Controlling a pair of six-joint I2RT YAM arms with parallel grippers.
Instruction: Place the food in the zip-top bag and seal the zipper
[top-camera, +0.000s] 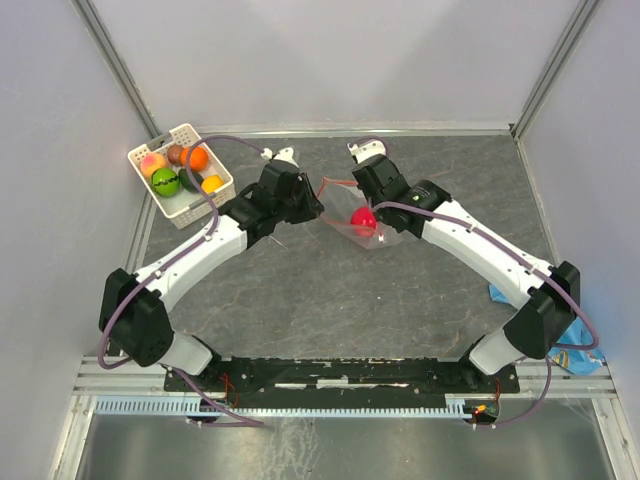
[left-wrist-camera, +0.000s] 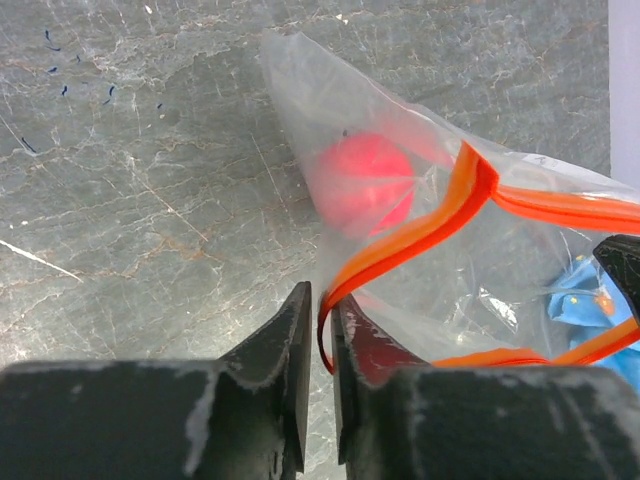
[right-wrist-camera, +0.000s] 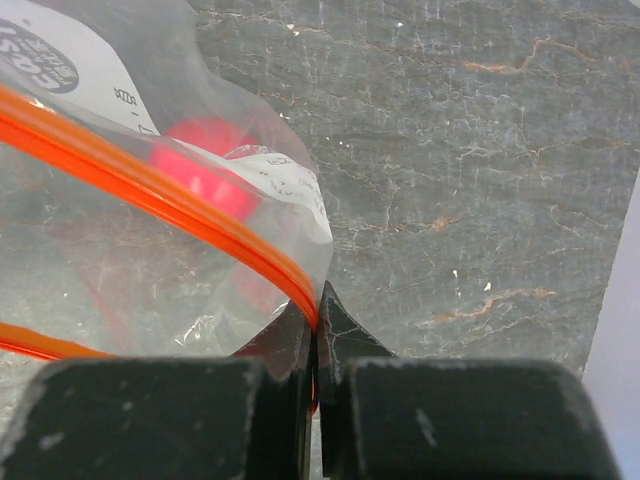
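The clear zip top bag (top-camera: 344, 203) hangs between my two grippers, its orange-edged mouth spread wide. Inside lies a round red food item (top-camera: 363, 220), which shows pink through the plastic in the left wrist view (left-wrist-camera: 365, 183). At one corner of the mouth, my left gripper has its fingers slightly apart, with the orange zipper strip (left-wrist-camera: 415, 235) running between them against the right-hand finger. My right gripper is shut on the bag's other corner, pinching the orange strip where it ends. Printed white labelling (right-wrist-camera: 280, 180) marks the bag's side.
A white basket (top-camera: 182, 217) of several toy fruits and vegetables stands at the back left. Blue material (top-camera: 575, 348) lies at the right edge. The grey tabletop (top-camera: 300, 310) in front of the bag is bare.
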